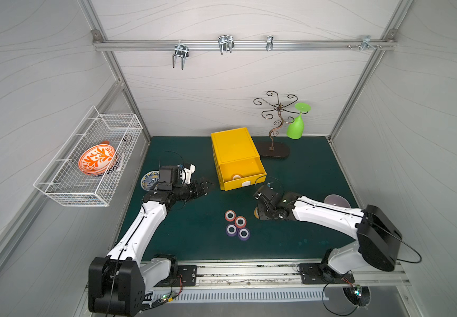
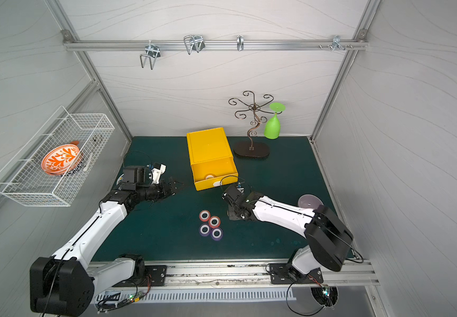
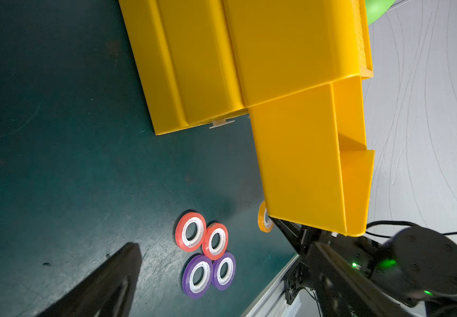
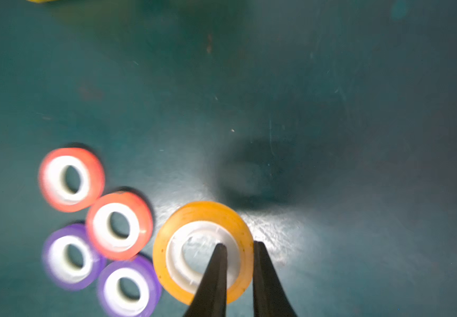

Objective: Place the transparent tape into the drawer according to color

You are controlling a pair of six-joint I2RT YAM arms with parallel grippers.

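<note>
An orange tape roll (image 4: 183,222) is under my right gripper, whose fingertips straddle the roll's right band, part open; it appears raised nearer the camera than the others. Two red rolls (image 4: 71,203) and two purple rolls (image 4: 134,305) lie grouped on the table to its left. The yellow drawer box (image 1: 231,142) stands at the back middle, its upper drawer (image 1: 251,178) pulled out with a roll (image 1: 236,177) inside. My left gripper (image 1: 202,188) stands open, left of the box, with nothing between its fingers.
A metal tree stand (image 1: 273,154) with a green glass sits back right. A pink bowl (image 2: 309,201) is at the right edge, a wire basket (image 1: 70,195) on the left wall. The table's front left is clear.
</note>
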